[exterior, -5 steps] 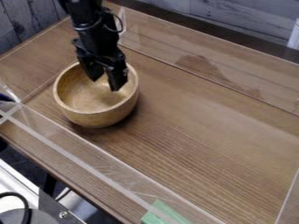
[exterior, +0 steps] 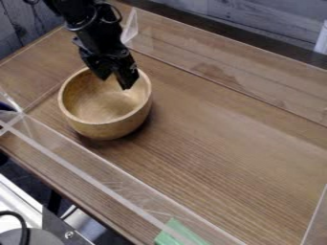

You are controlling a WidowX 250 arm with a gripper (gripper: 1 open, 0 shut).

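Observation:
A wide wooden bowl [exterior: 105,107] sits on the wooden table [exterior: 217,144] at the left of the camera view. My black gripper [exterior: 113,71] hangs over the bowl's back rim, coming from the upper left, with its fingers apart and nothing visible held between them. The inside of the bowl that shows looks empty.
The table is clear to the right of the bowl. A clear plastic edge runs along the front left. A pale green object [exterior: 177,233] lies at the bottom edge.
My gripper has moved slightly, and is still over the bowl. The bowl looks to be in the same place.

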